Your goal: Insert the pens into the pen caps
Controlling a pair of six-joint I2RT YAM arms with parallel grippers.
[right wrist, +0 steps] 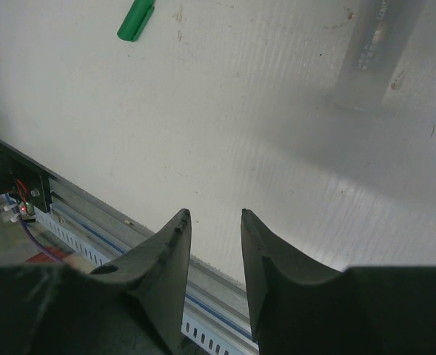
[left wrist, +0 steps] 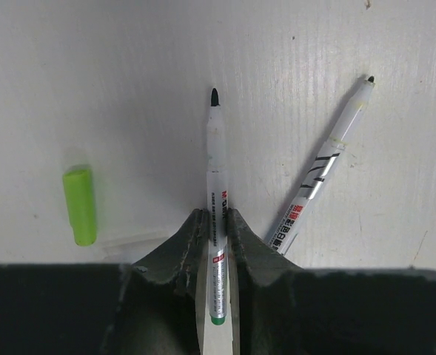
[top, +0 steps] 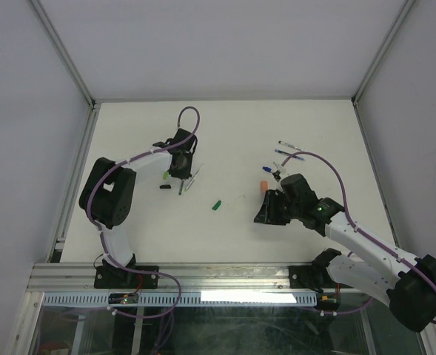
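My left gripper is shut on a white pen (left wrist: pixel 217 188) with black tip and green end, lying at table level. A second white pen (left wrist: pixel 317 170) lies beside it at an angle; a light green cap (left wrist: pixel 80 205) is on the other side. In the top view a dark cap (top: pixel 165 187) and a green cap (top: pixel 216 205) lie nearby. My right gripper stands part open with nothing between its fingers, over bare table.
Several pens (top: pixel 289 154), a blue cap (top: pixel 267 169) and an orange piece (top: pixel 264 188) lie on the right side, beyond my right gripper. The back middle of the table (top: pixel 225 126) is clear, and a green cap lies in the front middle.
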